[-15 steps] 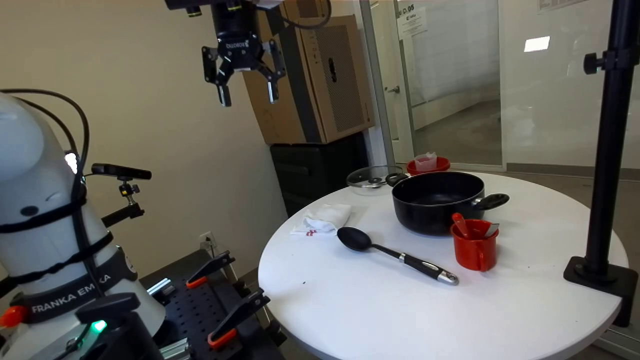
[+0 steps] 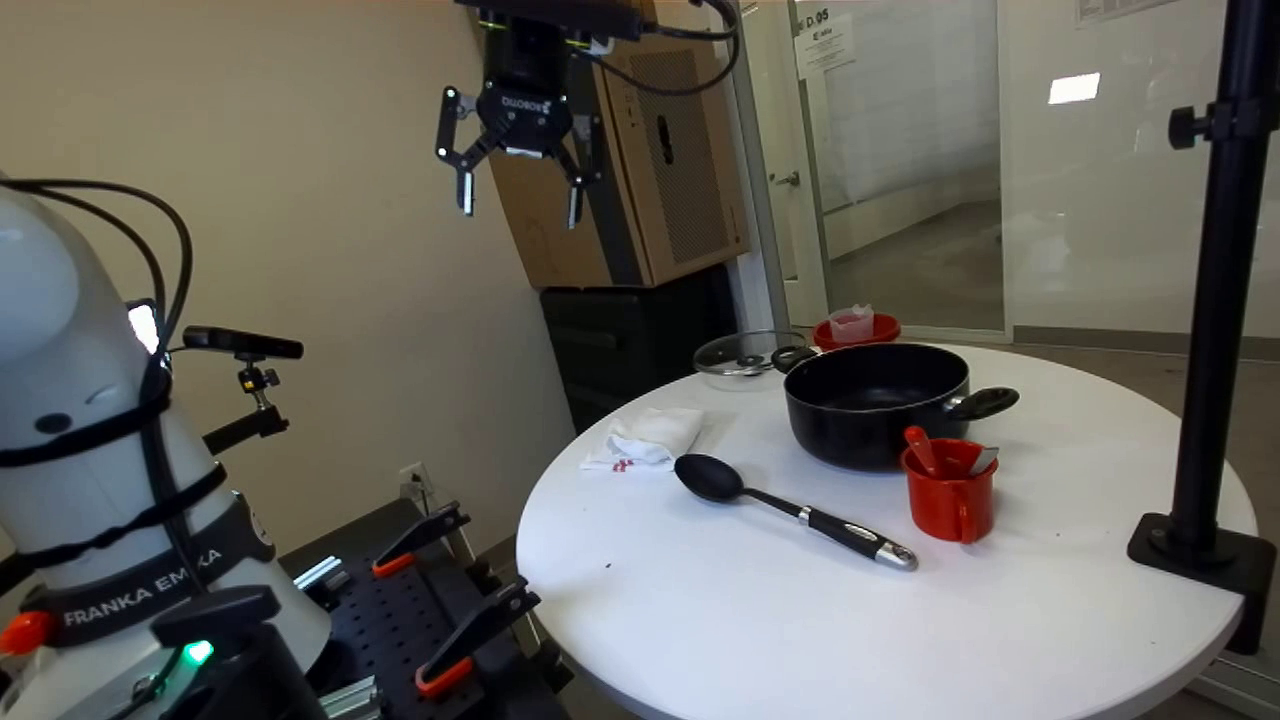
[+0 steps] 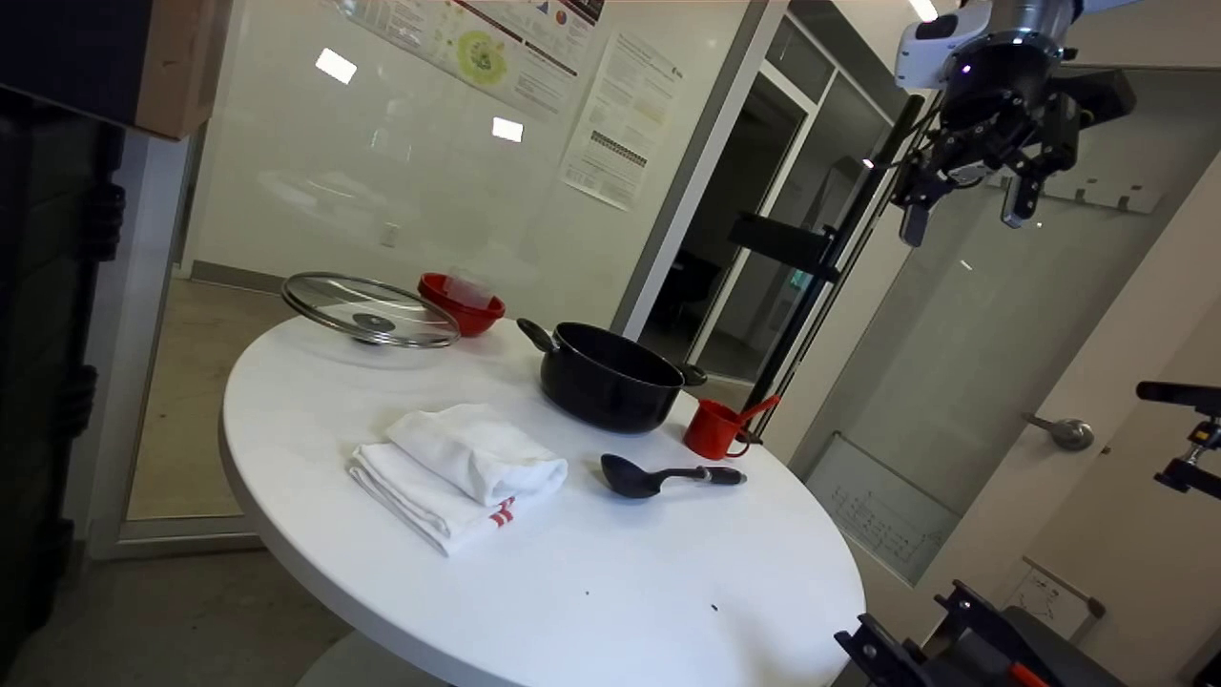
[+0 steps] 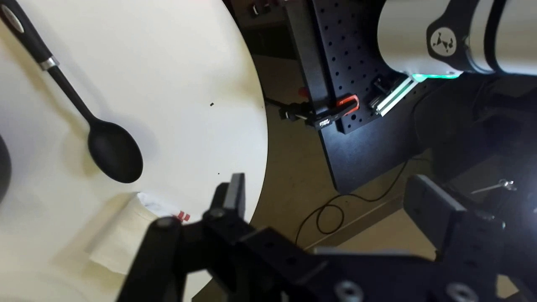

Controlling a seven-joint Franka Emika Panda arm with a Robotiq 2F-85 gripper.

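High above the table's left side, my gripper (image 2: 521, 214) stands open with nothing between its fingers. A black spoon (image 2: 840, 532) lies on the white tabletop, its bowl towards a folded white cloth (image 2: 654, 437) with red marks. Behind the spoon is a black two-handled pot (image 2: 858, 420), uncovered. Beside the pot stands a red mug (image 2: 950, 502) with a red-handled utensil and another piece in it. The glass lid (image 3: 372, 311) rests at the table's far side next to red bowls (image 3: 464, 307). In the wrist view the spoon (image 4: 115, 151) and part of the cloth (image 4: 126, 234) show left of the fingers.
The front of the round table (image 2: 744, 624) is bare apart from small dark specks. A black post (image 2: 1200, 360) is clamped at its right edge. Cardboard boxes (image 2: 684, 156) are stacked behind the gripper. Clamps (image 2: 480, 630) sit on the robot's base.
My gripper has moved to the right in exterior view 1 and turned slightly, staying open. The objects on the table have not moved.
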